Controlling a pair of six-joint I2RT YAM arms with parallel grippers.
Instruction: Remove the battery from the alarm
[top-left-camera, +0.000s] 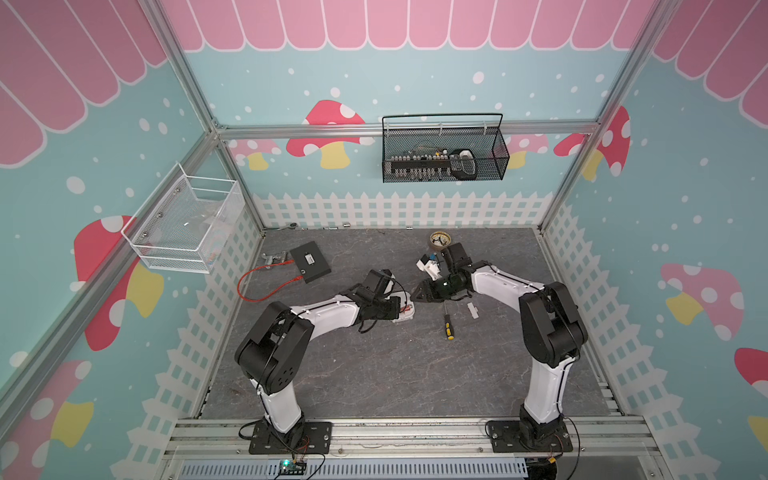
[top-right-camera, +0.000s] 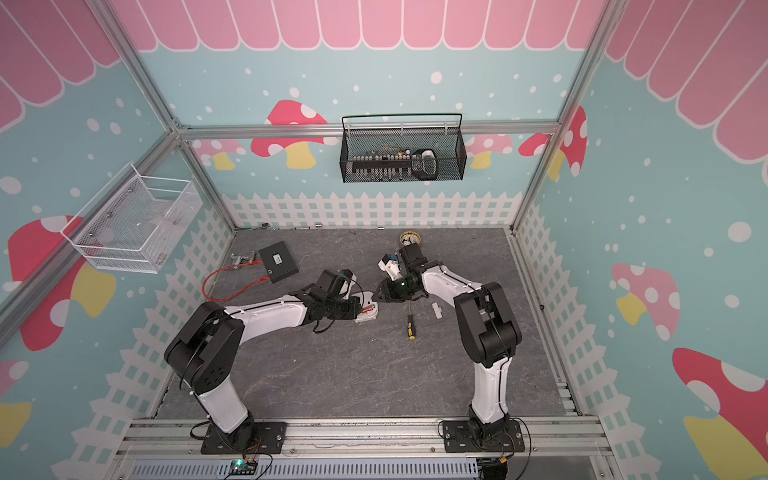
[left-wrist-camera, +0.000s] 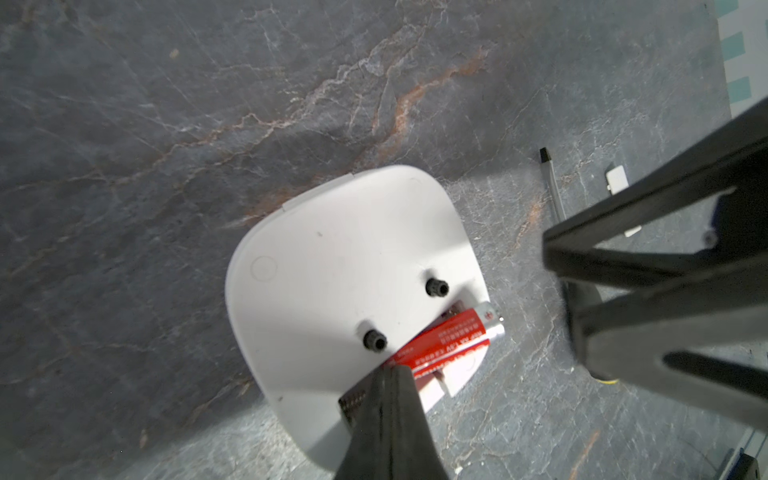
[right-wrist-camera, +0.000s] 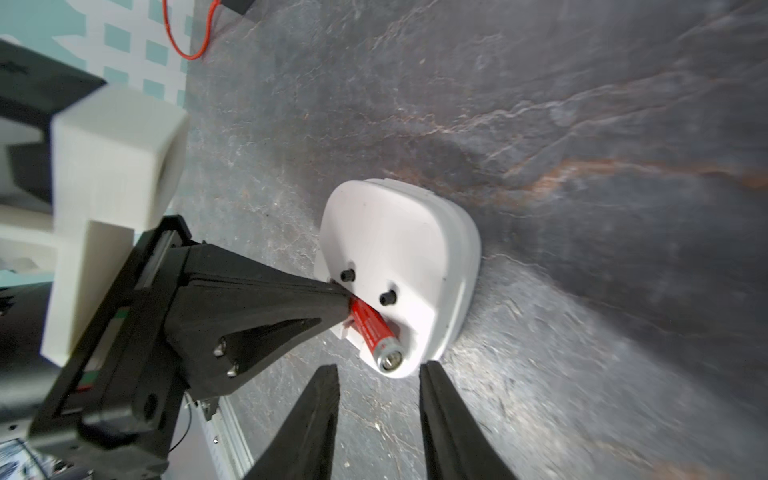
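The white alarm (left-wrist-camera: 336, 280) lies open-backed on the table, with a red AA battery (left-wrist-camera: 440, 340) in its compartment, one end raised at the edge; more red shows beside it. My left gripper is shut, its tips at the compartment end of the battery. My right gripper stands part open beside the battery's silver end, nothing between its fingers.
A screwdriver (top-left-camera: 449, 328) and a white cover (top-left-camera: 473, 309) lie right of the alarm. A dark box (top-left-camera: 309, 262) with a red cable is at back left, a round dish (top-left-camera: 440, 238) at the back. The front table is clear.
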